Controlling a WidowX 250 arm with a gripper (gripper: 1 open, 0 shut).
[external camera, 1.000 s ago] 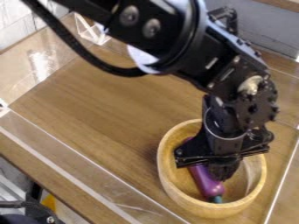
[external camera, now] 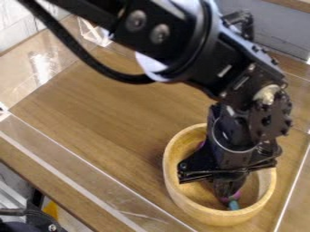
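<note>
My black gripper (external camera: 226, 170) reaches down into a pale wooden bowl (external camera: 177, 190) at the lower right of the camera view. A purple toy eggplant (external camera: 234, 194) with a teal end lies in the bowl, mostly hidden beneath the gripper. The fingertips are hard to make out among the dark parts; whether anything is between them is not visible.
The wooden tabletop (external camera: 103, 122) left of the bowl is clear, with transparent strips along its edges. A grey wall stands at the back, and some cables and metal parts show at the lower left.
The gripper has shifted within the bowl and now covers much more of the purple eggplant, which showed clearly before.
</note>
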